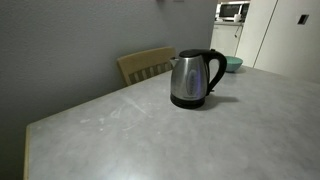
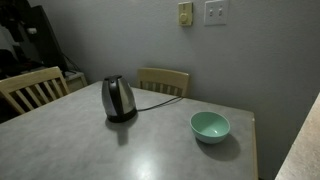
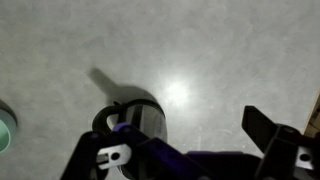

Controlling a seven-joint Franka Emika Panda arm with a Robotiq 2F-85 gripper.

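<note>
A steel kettle with a black lid, handle and base stands upright on the grey table. The second exterior view has the kettle left of the bowl. My gripper appears in the wrist view and at the top left of the second exterior view, its fingers spread wide with nothing between them. From above, the kettle lies below and beside the left finger, partly hidden by the gripper. At the left edge of that view is a sliver of the green bowl.
A mint-green bowl sits near the table's far right end. Wooden chairs stand along the edges, and a dark cord runs behind the kettle. Much of the tabletop is bare. The grey wall borders the back.
</note>
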